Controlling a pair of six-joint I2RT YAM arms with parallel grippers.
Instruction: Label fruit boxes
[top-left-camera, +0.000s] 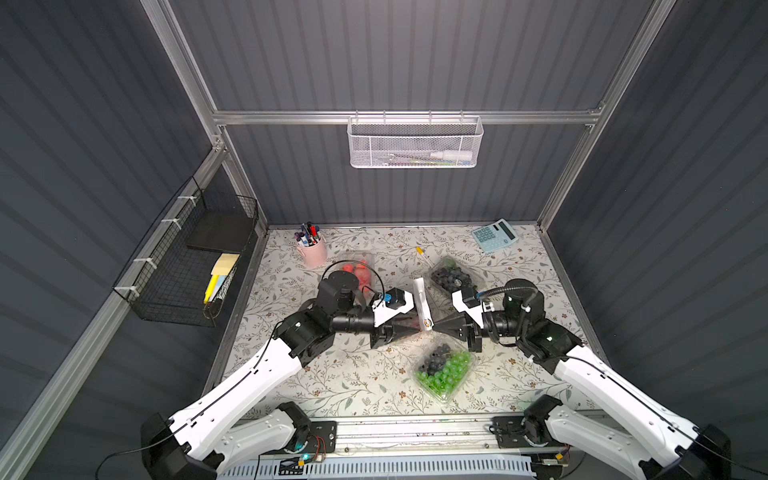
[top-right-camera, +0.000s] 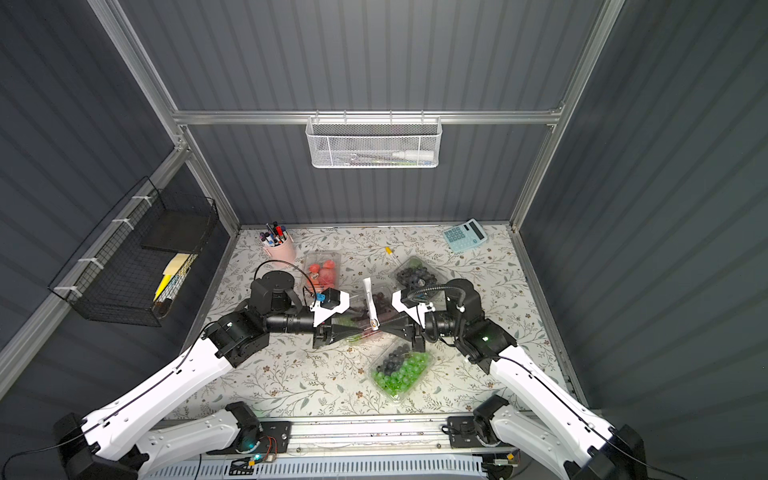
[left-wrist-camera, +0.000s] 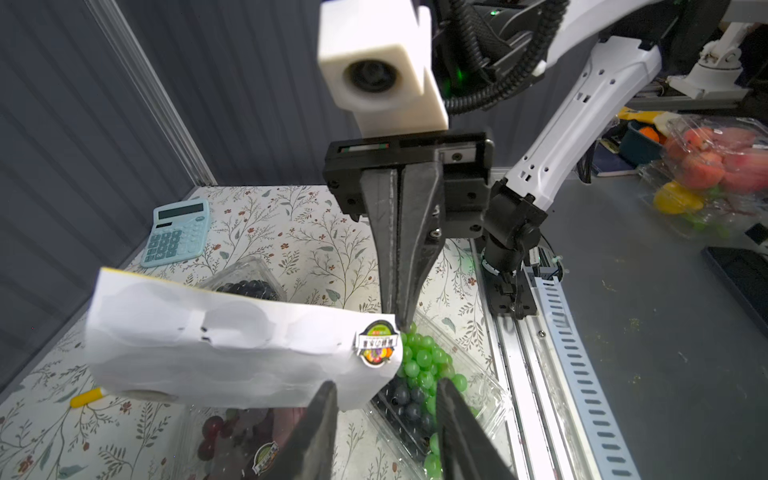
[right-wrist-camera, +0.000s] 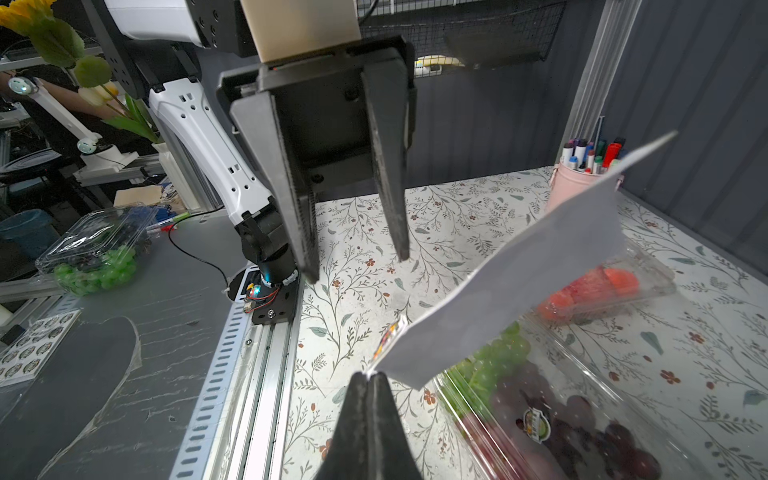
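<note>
A white paper strip (left-wrist-camera: 240, 336) hangs by one corner from my right gripper, whose fingers are shut on it. A round colourful sticker (left-wrist-camera: 376, 344) sits at that corner, right beside the right fingertips. My left gripper faces it from the left, fingers apart, with nothing seen between its fingers. Below lies a clear box of red and green grapes (right-wrist-camera: 560, 400) with a round sticker (right-wrist-camera: 537, 425) on its lid. In front is a box of green and dark grapes (top-left-camera: 442, 372); behind is a dark-fruit box (top-left-camera: 453, 276). A red-fruit box (top-right-camera: 321, 270) stands back left.
At the back left stands a pink pen cup (top-left-camera: 313, 252), and a calculator (top-left-camera: 494, 236) lies back right. A yellow-handled tool (top-left-camera: 421, 251) lies between. A black wire basket (top-left-camera: 184, 272) hangs on the left wall. Bare table shows front left.
</note>
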